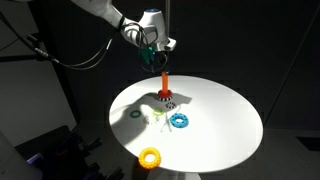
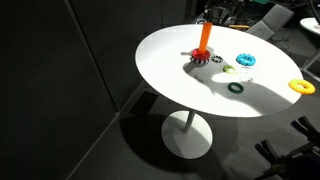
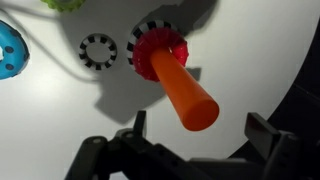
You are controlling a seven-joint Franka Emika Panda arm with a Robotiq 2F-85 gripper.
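An orange post [image 1: 165, 83] stands upright on the round white table, with a red piece [image 3: 155, 52] and a black-and-white checked ring [image 3: 137, 37] around its base. Just above the post's top is my gripper, its fingers apart. The wrist view shows the post's orange end between the two fingers, nearer the camera than the table, with nothing gripped. A small checked ring [image 3: 98, 51] lies flat beside the base. Loose on the table are a blue ring [image 1: 179, 120], a light green ring [image 1: 158, 111] and a dark green ring [image 2: 236, 88].
The white table [image 1: 225, 110] has broad clear room on its right in exterior view 1. A yellow ring [image 1: 150, 158] sits at its near edge. A pale clear-looking piece [image 1: 155, 119] lies among the rings. Dark cables [image 1: 85, 55] hang beside the arm.
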